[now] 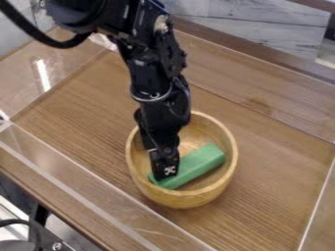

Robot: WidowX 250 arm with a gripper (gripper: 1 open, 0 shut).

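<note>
A pale yellow-tan bowl (209,189) stands on the wooden table, with a green bar-shaped object (198,165) lying inside it. My black gripper (167,165) reaches down from the top into the bowl, its lower end over the left part of the green object, which it partly hides. The gripper appears to be open; the fingertips are dark and overlap the object, so whether they touch it is hard to tell.
Bare wooden table (262,108) surrounds the bowl, with clear room to the right and upper left. A whitish plank wall runs along the back. Dark cables are at the lower left edge.
</note>
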